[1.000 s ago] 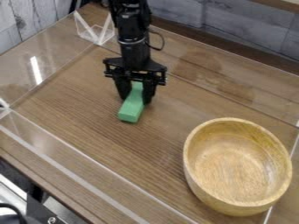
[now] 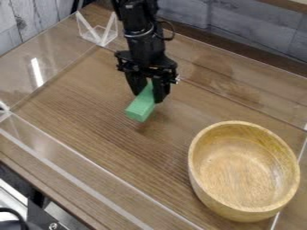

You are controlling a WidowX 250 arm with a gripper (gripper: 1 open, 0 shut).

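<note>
A green object (image 2: 142,106), shaped like a small block, is held tilted in my gripper's fingers over the wooden table (image 2: 84,135) near the middle. My black gripper (image 2: 146,76) hangs just above and behind it, its lower parts around the object's upper end. How far the fingers are open is unclear.
A large tan bowl (image 2: 243,171) takes up the lower right. The left and front-middle of the table are clear. Walls or raised edges border the back, and some clear plastic or wire shapes stand at the left edge and top left.
The gripper has shifted slightly and changed its pose above the green object, which sits a little higher in the view than a second ago. The bowl has not moved.
</note>
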